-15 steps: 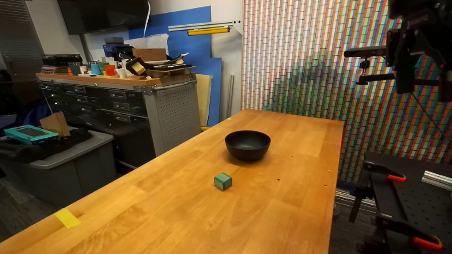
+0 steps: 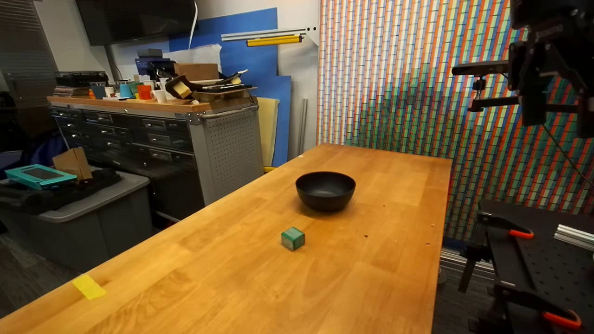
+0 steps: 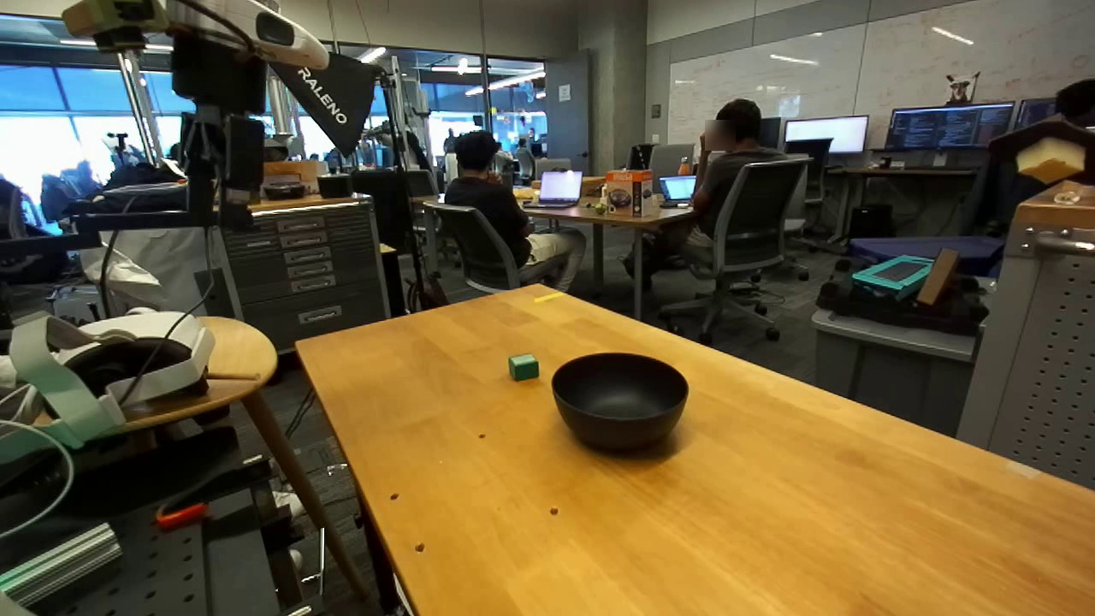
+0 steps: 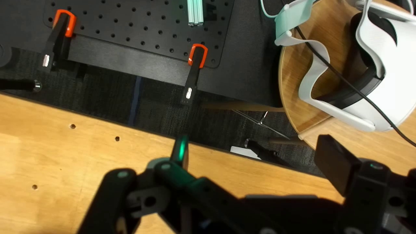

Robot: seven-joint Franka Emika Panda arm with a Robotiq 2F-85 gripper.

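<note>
A small green cube (image 2: 293, 239) rests on the wooden table, a short distance from a black bowl (image 2: 326, 191). From the other side, exterior view 2 shows the cube (image 3: 523, 366) and the bowl (image 3: 620, 400) standing apart, and the bowl looks empty. My gripper (image 2: 559, 119) hangs high at the upper right of exterior view 1, well away from both. In the wrist view the gripper is open, its fingers wide apart with nothing between them. Neither cube nor bowl appears in that view.
The table (image 2: 384, 267) is otherwise clear apart from a strip of yellow tape (image 2: 89, 286). Beside its edge is a black perforated bench with orange-tipped clamps (image 4: 198, 54). A white headset (image 4: 390, 74) lies on a round stool (image 4: 290, 85).
My gripper sits very slightly lower in exterior view 1 than before. The cube and the bowl have not moved.
</note>
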